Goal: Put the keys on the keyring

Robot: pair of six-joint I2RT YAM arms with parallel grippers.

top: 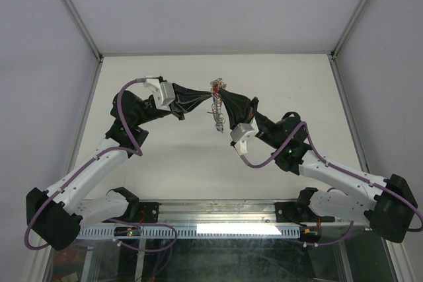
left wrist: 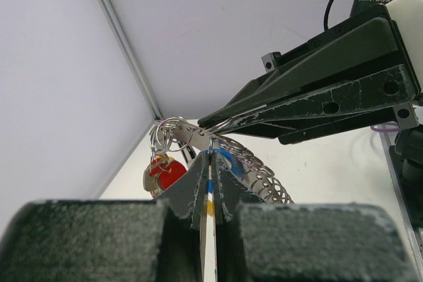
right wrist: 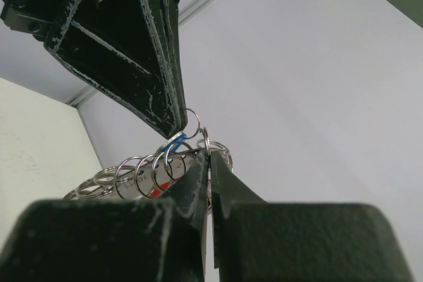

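Note:
A bunch of small metal rings with coloured tags or keys (top: pixel 217 105) hangs between the two grippers in the top view. My left gripper is shut, with the thin wire of a ring (left wrist: pixel 211 142) running up from its fingertips. My right gripper is shut as well, and a thin wire loop (right wrist: pixel 205 138) rises from between its tips. The two sets of tips almost meet. In the left wrist view, linked rings (left wrist: pixel 251 163) trail to the right and a red tag (left wrist: pixel 172 173) hangs left. Which loop is the keyring, I cannot tell.
Beneath the arms the white table (top: pixel 165 170) is clear. Grey walls (top: pixel 211 8) enclose the back and sides. At the front edge runs a metal rail (top: pixel 218 209).

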